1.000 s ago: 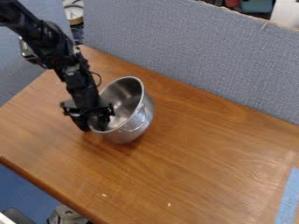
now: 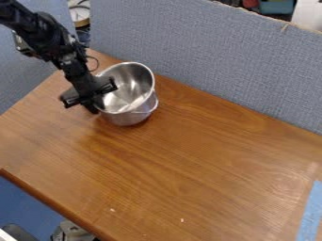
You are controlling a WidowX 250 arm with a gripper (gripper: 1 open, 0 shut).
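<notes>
A steel pot or bowl (image 2: 131, 83) stands tilted near the back left of the wooden table, with a second shiny rim or vessel (image 2: 134, 114) showing just beneath it. My black gripper (image 2: 93, 105) is at the left side of the steel pot, low at its rim and touching or very close to it. The fingertips are small and dark, and whether anything is between them is unclear.
The wooden table (image 2: 214, 160) is clear across its middle, front and right. Grey padded walls (image 2: 201, 52) border the back and left. A blue strip (image 2: 308, 212) lies at the right edge.
My gripper and the steel pot have moved back and to the left, toward the back corner of the table. The pot's tilt has changed.
</notes>
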